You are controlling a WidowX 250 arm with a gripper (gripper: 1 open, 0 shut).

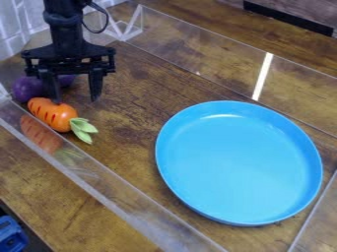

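My black gripper (66,79) is raised at the upper left, its fingers spread apart above and behind an orange toy carrot (53,115), which lies on the wooden surface with its pale green leaves toward the lower right. A purple vegetable toy (30,86) lies behind the carrot at the left, partly hidden by the gripper. Nothing shows held between the fingers.
A large blue plate (238,162) fills the right side. Clear plastic walls border the area. The middle of the wooden surface (145,98) is bare. A blue object (8,236) sits at the lower left corner.
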